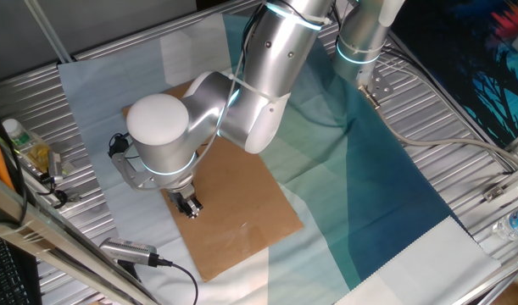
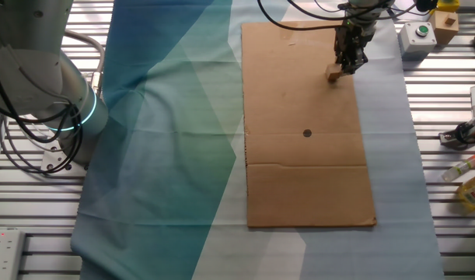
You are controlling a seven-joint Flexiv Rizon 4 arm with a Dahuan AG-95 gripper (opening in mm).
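My gripper (image 1: 191,208) points down over one edge of a brown cardboard sheet (image 1: 242,207). From exterior view 2, the black gripper (image 2: 349,65) appears near the top right of the cardboard (image 2: 299,198). A small tan wooden block (image 2: 333,72) shows right beside its fingers. I cannot tell whether the block is gripped or only next to them, nor how the fingers stand. A dark round spot (image 2: 307,133) marks the cardboard's middle. In exterior view 1 the block cannot be made out.
A patterned blue-green cloth (image 2: 175,148) lies under the cardboard. Along the right stand a white box with a green button (image 2: 417,39), a wooden piece (image 2: 444,26) and a yellowish bottle (image 2: 473,190). Most of the cardboard is bare.
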